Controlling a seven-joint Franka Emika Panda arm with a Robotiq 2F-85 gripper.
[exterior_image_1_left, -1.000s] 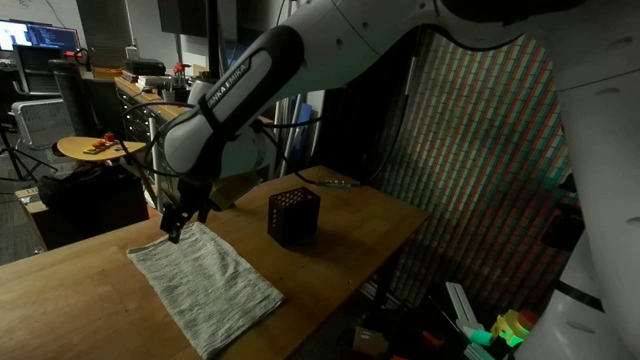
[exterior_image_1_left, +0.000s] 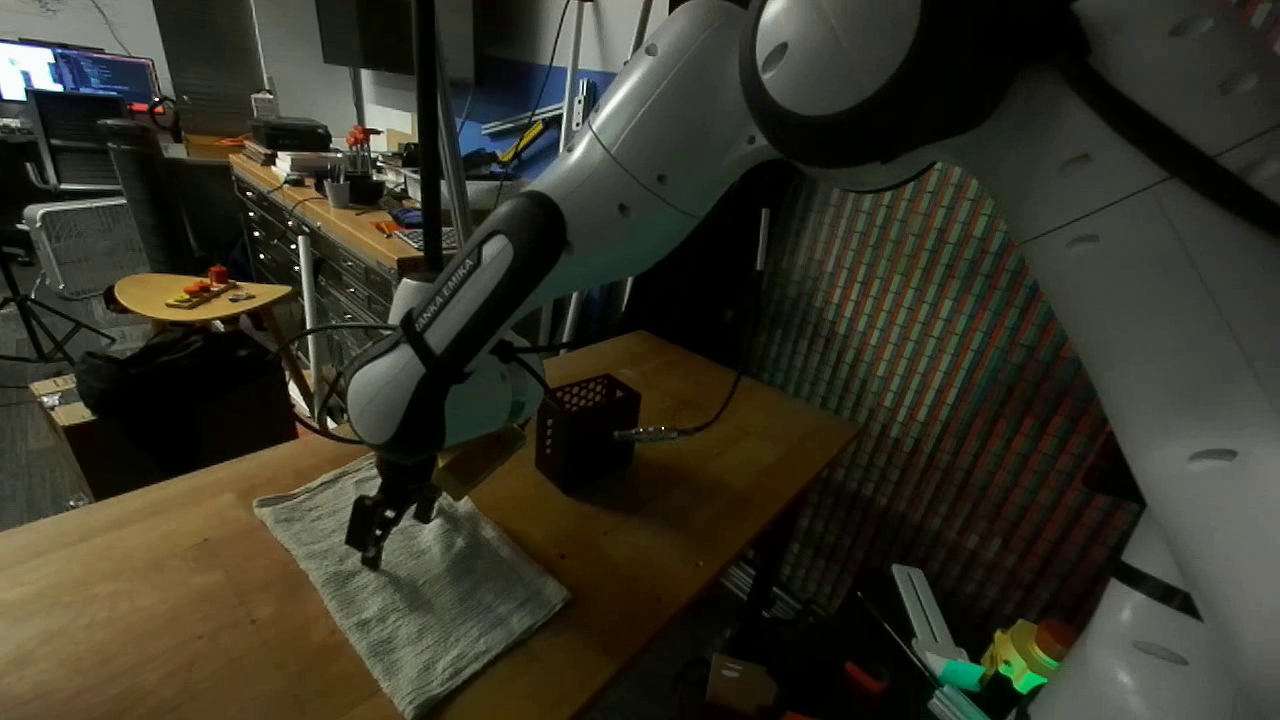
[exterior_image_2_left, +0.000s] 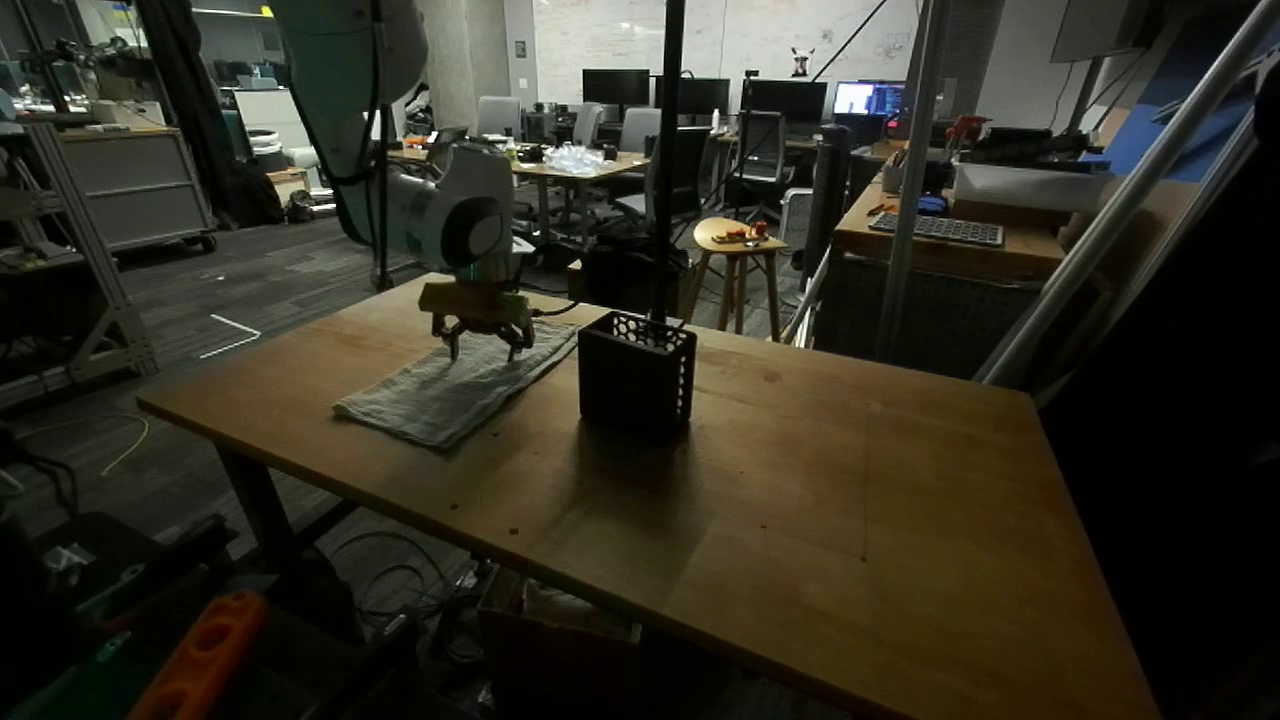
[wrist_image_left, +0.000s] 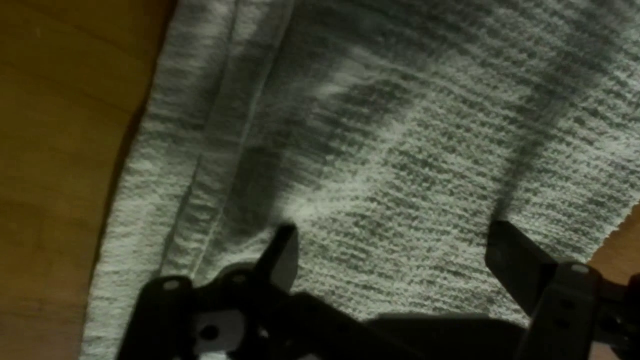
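A pale grey ribbed cloth (exterior_image_1_left: 444, 600) lies spread on the wooden table, slightly wrinkled. Over its far part stands my gripper (exterior_image_2_left: 483, 356), pointing down with its fingers wide apart. In the wrist view the two dark fingertips (wrist_image_left: 286, 246) are at or just above the fabric, each close to its own shadow; whether they touch it I cannot tell. Flat cloth (wrist_image_left: 384, 240) shows between them, with nothing gripped. The cloth's hemmed edge runs along the left of that view, with bare table beyond it.
A black perforated box (exterior_image_2_left: 636, 378) stands upright on the table (exterior_image_2_left: 840, 480) beside the cloth, close to the arm's cable. Bare tabletop spreads on the box's other side. A small stool (exterior_image_1_left: 198, 294) with little objects stands off the table.
My gripper has come down and toward the cloth's middle, from above its far edge. The arm's cable now hangs lower, near the box. Cloth and box lie where they were.
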